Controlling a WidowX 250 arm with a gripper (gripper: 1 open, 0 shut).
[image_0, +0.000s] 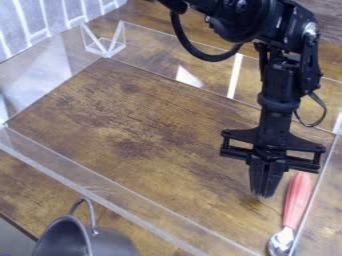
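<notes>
My black gripper (263, 183) points down low over the wooden board at the right, its two fingers close together, apparently shut, with nothing visible between them. Just right of the fingertips lies a utensil with a pink-red handle (298, 200) and a metal head (282, 240) toward the front edge; the fingers are apart from it.
A grey metal pot (83, 242) with a handle stands at the lower left. Clear plastic walls (64, 152) border the wooden floor (120, 120), whose middle and left are clear. A striped white surface lies at the top left.
</notes>
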